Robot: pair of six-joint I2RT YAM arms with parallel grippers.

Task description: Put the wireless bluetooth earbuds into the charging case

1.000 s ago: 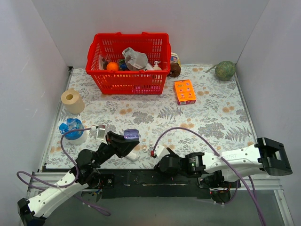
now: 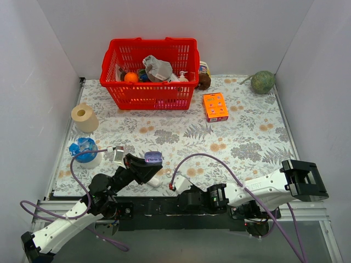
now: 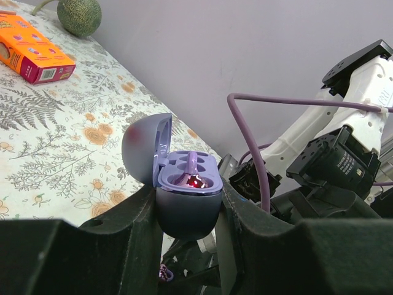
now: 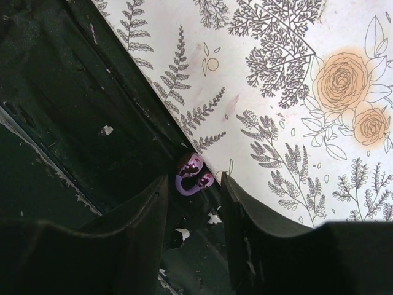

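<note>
My left gripper is shut on the rounded charging case, whose lid stands open. Inside the case sits an earbud, its shiny red part low and a purple stem upright. In the top view the case is held above the table's front left. The other earbud, a purple curve with two shiny dark-red ends, lies on the black strip beside the cloth's edge. My right gripper is part open over it, fingertips appearing on either side; whether they touch it cannot be told.
A white cylinder lies near the front, close to the left gripper. Farther back are an orange box, a red basket and a green melon. The cloth's middle is clear.
In the top view my right arm has shifted left and a little toward the front edge. The left arm and the case have stayed in place.
</note>
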